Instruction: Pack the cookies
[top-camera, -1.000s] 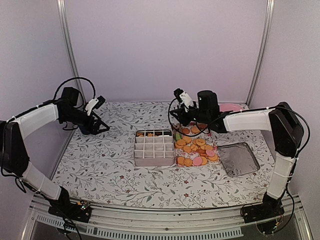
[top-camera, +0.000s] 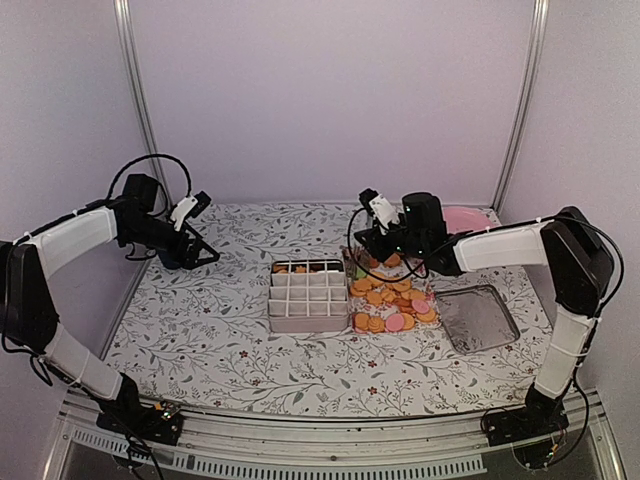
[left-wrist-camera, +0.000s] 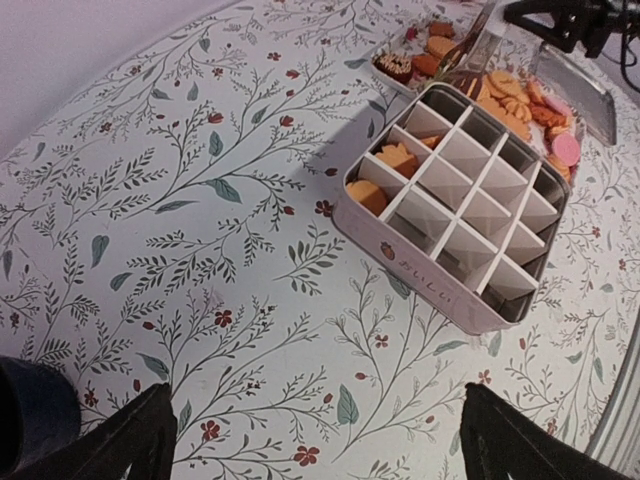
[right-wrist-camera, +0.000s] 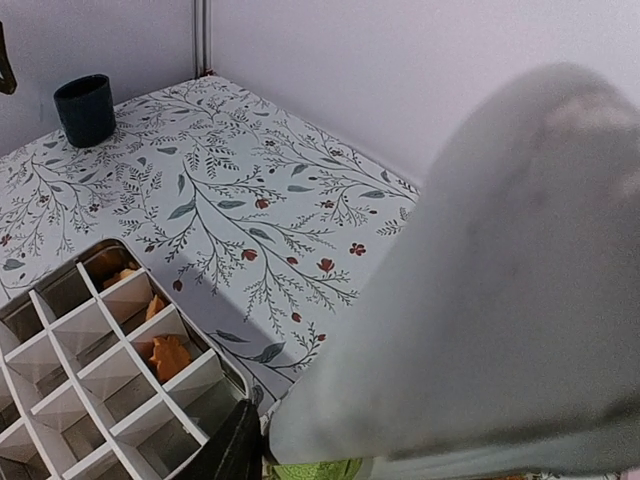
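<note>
A pinkish divided box stands mid-table. Orange cookies lie in a few of its compartments along one side; most others look empty. Right of it, many loose cookies, mostly orange with some pink, lie in a group. Over the back of that group is my right gripper, open. One dark finger shows in the right wrist view beside a green cookie; a large blurred pale shape hides the rest. My left gripper hangs open and empty over bare table, left of the box.
A grey tray lies right of the cookies. At the back right is a pink item, partly behind the right arm. A dark cup stands at the far left. Table in front of and left of the box is free.
My right gripper has shifted slightly right and a little toward the front, staying over the back of the cookies. The left arm, box and tray look unmoved.
</note>
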